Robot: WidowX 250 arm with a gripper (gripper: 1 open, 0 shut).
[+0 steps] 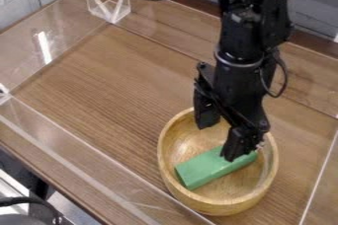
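My black gripper (224,130) hangs down over a round, cream-coloured bowl (176,175) in the lower middle, its fingers apart and reaching into the bowl's upper part. A green oblong block (199,172) lies on the bowl's floor, tilted diagonally, partly just beneath the lower fingertips. I see nothing held between the fingers.
The wooden table (79,91) is mostly clear on the left. A clear plastic object (106,4) stands at the back left. Dark cables or parts sit at the lower left corner.
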